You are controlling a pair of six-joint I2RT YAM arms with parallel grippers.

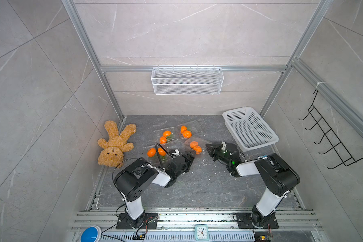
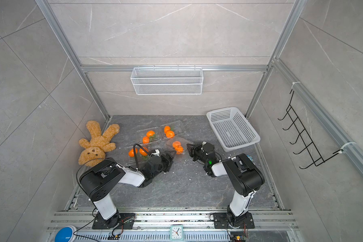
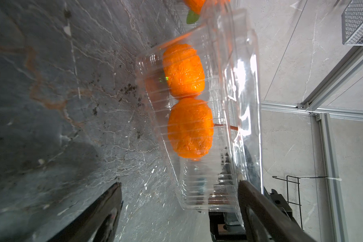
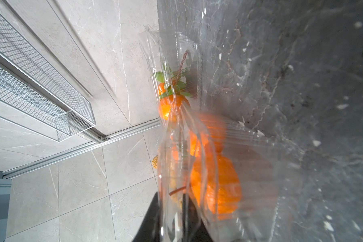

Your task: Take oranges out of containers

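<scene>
A clear plastic container with two oranges inside is between my arms. In the right wrist view, my right gripper is shut on the edge of this clear container, with the oranges blurred behind the plastic. My left gripper stands open at the container's near end; its right finger overlaps the plastic wall in view, and I cannot tell whether they touch. From above, the left gripper is left of these oranges, the right gripper right of them.
More clear containers with oranges lie behind and to the left, partly under the left arm. An empty white basket stands at the back right. A teddy bear lies at the far left. The front table is clear.
</scene>
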